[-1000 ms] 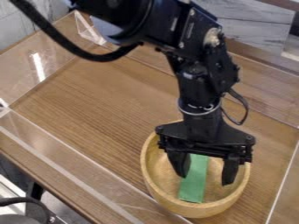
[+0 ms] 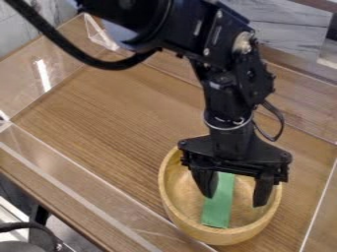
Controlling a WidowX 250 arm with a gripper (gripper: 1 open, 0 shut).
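The black gripper (image 2: 235, 182) hangs open over a tan round bowl (image 2: 176, 197), its two fingers reaching down at either side above the bowl's interior. A green rectangular block (image 2: 218, 207) lies inside the bowl, below and between the fingers, its far end partly hidden by the gripper. Whether the fingers touch the block or the bowl's floor cannot be told from this view.
The bowl stands on a wooden surface (image 2: 105, 118), which is clear to the left and behind. Clear plastic edges run along the near left and right. A marble-patterned wall is at the back, and a dark cable lies at the bottom left.
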